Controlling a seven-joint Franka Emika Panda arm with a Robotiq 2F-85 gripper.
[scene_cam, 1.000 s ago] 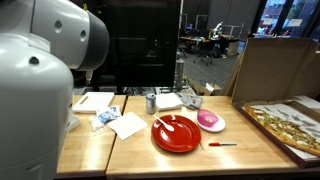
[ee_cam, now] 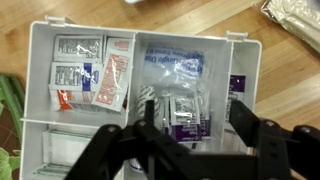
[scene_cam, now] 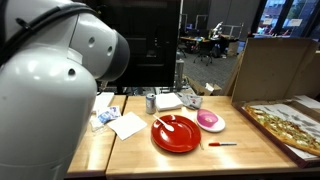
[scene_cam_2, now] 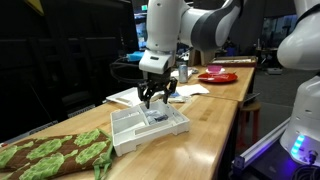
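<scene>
A white compartment box fills much of the wrist view, also seen as a white box on the table in exterior view 2. Paper packets lie in its left compartment. The middle one holds a clear plastic bag and several purple-and-white packets. My gripper is over the middle and right compartments, its fingers apart. I see nothing held between them. In exterior view 2 the gripper points down at the box; whether it touches the contents I cannot tell. Exterior view 1 hides the gripper behind the arm.
A red plate with a white spoon, a pink bowl, a can and a red-capped marker pen are on the table. An open pizza box stands right. A patterned green-brown cloth lies beside the box.
The arm has shifted toward the right in exterior view 1 and now covers more of the table's left side. The plate, bowl and can have stayed put.
</scene>
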